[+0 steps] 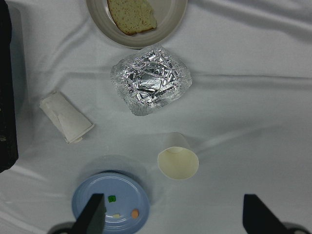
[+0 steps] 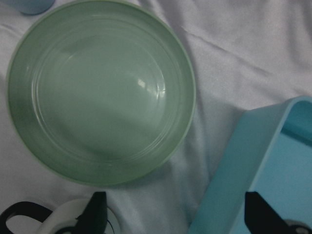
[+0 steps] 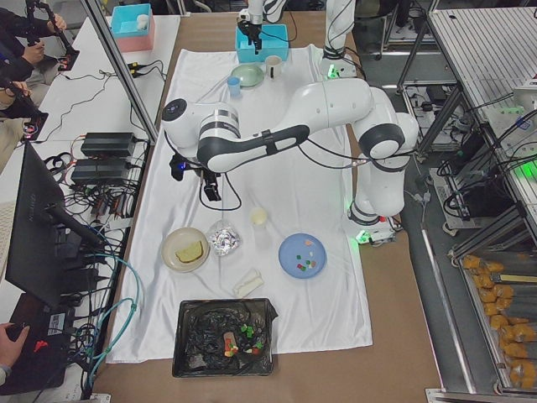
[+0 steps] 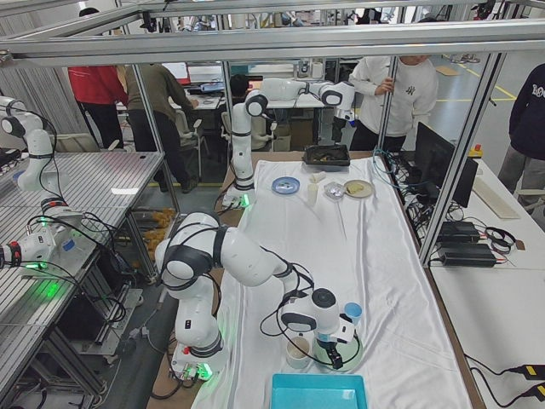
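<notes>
My left gripper hangs open over the table, nothing between its fingers. Below it lie a cream cup [image 1: 178, 163], a crumpled foil packet [image 1: 150, 80], a folded napkin [image 1: 66, 116], a plate [image 1: 170, 24] with a bread slice [image 1: 130, 14], and a blue plate [image 1: 90, 192] with small coloured pieces. My right gripper stands open at the far end, above a green plate [image 2: 100, 92], a mug [image 2: 58, 226] and the edge of a light blue bin [image 2: 253, 141].
A black tray [image 3: 222, 336] with some coloured items sits at the table's end. A blue cup [image 4: 352, 311] stands beside the green plate. The middle of the white cloth is clear. Monitors and cables [image 3: 101, 327] line one long side.
</notes>
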